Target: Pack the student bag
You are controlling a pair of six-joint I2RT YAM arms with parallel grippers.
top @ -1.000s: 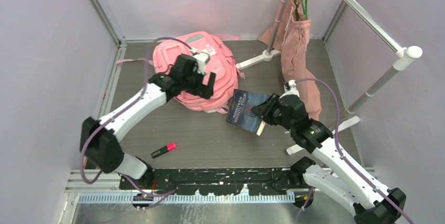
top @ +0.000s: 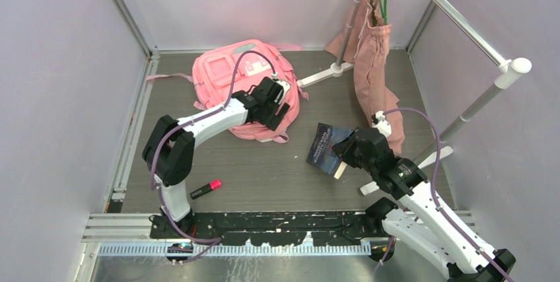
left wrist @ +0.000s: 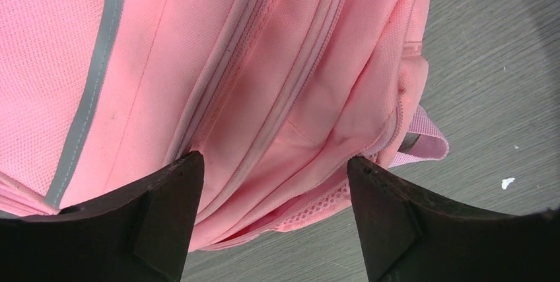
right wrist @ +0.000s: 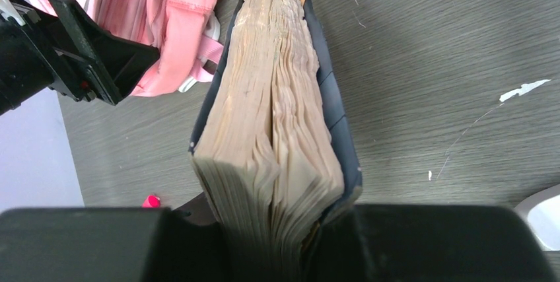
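Observation:
The pink backpack [top: 224, 74] lies on the floor at centre left; its zippers and folds fill the left wrist view. My left gripper is over its front right edge, fingers apart at the fabric, nothing clearly held between them. My right gripper [top: 347, 153] is shut on a thick dark-blue book [top: 323, 143], held right of the backpack; its page edges [right wrist: 264, 110] face up in the right wrist view. A black marker with a red cap [top: 205, 189] lies at the front left.
A metal rack [top: 482, 100] stands on the right, with pink cloth [top: 373, 64] hanging from it and its feet on the floor. Floor around the marker and left of the backpack is clear.
Since a second ago, my left gripper has moved right over the backpack's edge. My right gripper and the book have moved right and toward the front.

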